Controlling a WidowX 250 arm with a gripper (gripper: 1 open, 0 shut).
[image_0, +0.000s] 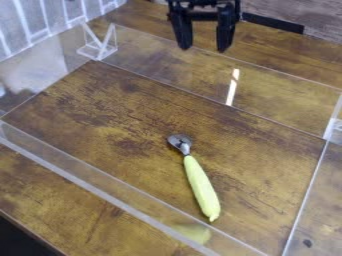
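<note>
My black gripper (203, 36) is high at the top centre of the view, its two fingers hanging down apart, open, with nothing visible between them. Well below it, on the wooden floor of the clear-walled tray, lies a tool with a pale yellow-green handle (201, 186) and a metal head (179, 141), the head pointing toward the back.
Transparent walls (80, 180) enclose the wooden work area on its sides. A white bracket (99, 42) stands at the back left corner, near a white grid (27, 20). The wood around the tool is clear.
</note>
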